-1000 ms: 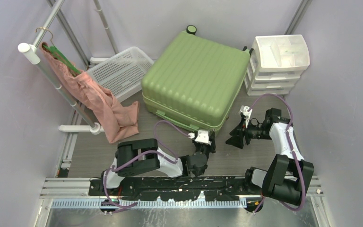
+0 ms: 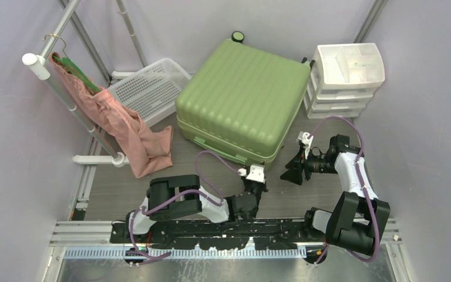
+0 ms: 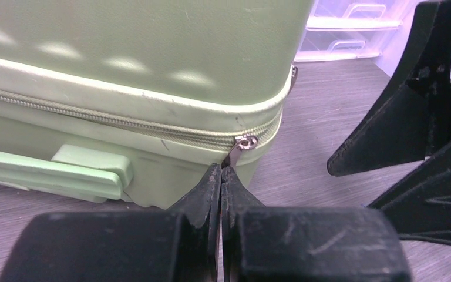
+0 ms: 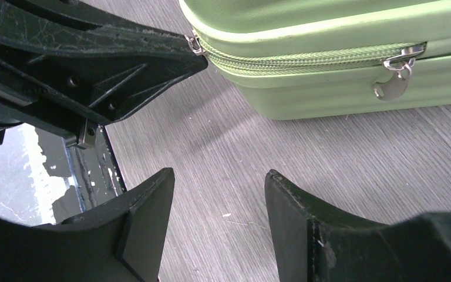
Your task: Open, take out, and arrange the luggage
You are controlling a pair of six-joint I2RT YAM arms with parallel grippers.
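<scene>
A green suitcase (image 2: 241,100) lies closed on the grey floor. My left gripper is shut at a zipper pull (image 3: 241,147) near the suitcase's front corner; whether the metal tab is between its tips is unclear. In the right wrist view a second zipper pull (image 4: 393,85) hangs on the side band. My right gripper stands open beside that corner, over bare floor, with nothing between its fingers.
A white mesh basket (image 2: 141,94) and pink trousers (image 2: 135,135) on a rack are at left. A white drawer unit (image 2: 343,70) stands back right. Bare floor (image 2: 117,197) shows in front.
My left gripper has shifted slightly right and toward the front over the last second. The right arm and suitcase look unchanged.
</scene>
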